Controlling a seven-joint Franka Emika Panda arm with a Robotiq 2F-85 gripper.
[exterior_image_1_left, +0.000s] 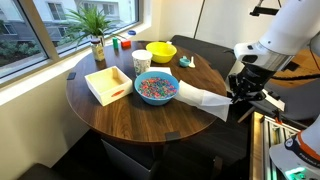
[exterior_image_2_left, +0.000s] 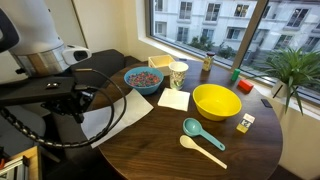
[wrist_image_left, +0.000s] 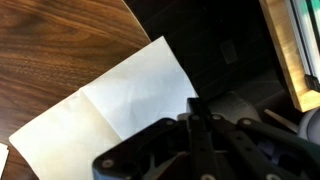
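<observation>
A white sheet of paper stretches from the right side of the table out past its edge to my gripper. In the wrist view the paper shows a fold line across it, and its right-hand part reaches beneath the fingertips of my gripper. The fingers are shut with the paper's edge at them; the exact grip is too dark to see. From the other side, the paper slants down towards the arm.
On the table stand a bowl of colourful pieces, a wooden tray, a cup and a yellow bowl. A teal spoon and a light spoon lie on it. Its near left part is clear.
</observation>
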